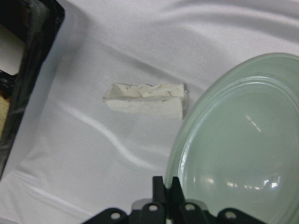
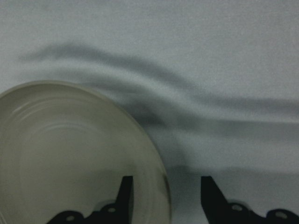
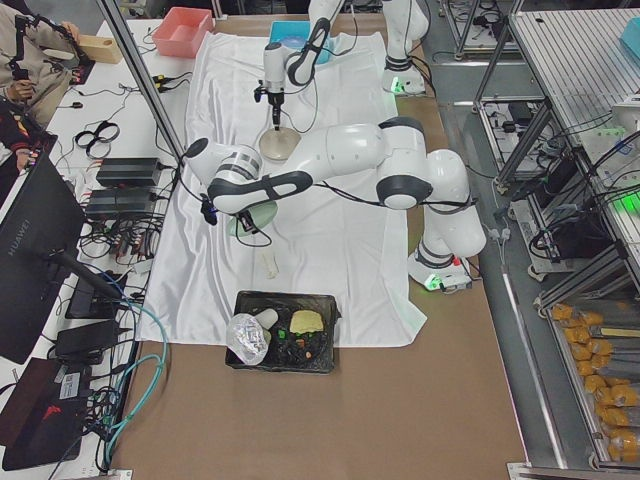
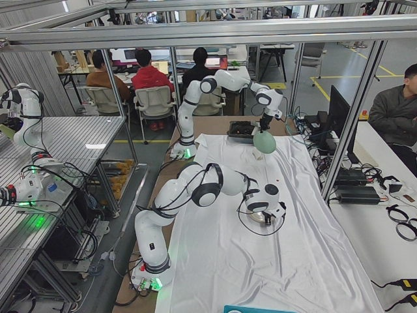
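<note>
My left gripper is shut on the rim of a pale green plate [image 1: 238, 140], which it holds over the white cloth, partly hidden behind the arm in the camera left view. A cream folded strip [image 1: 145, 100] lies on the cloth between the plate and a black tray [image 3: 280, 355]. My right gripper is open, its fingers either side of the rim of a beige plate [image 2: 70, 140]; whether they touch it cannot be told.
The black tray holds a foil-covered item [image 3: 247, 338] and a yellow piece [image 3: 306, 322]. A blue bin [image 3: 290, 32] stands at the far end of the cloth. The cloth's sides are largely clear.
</note>
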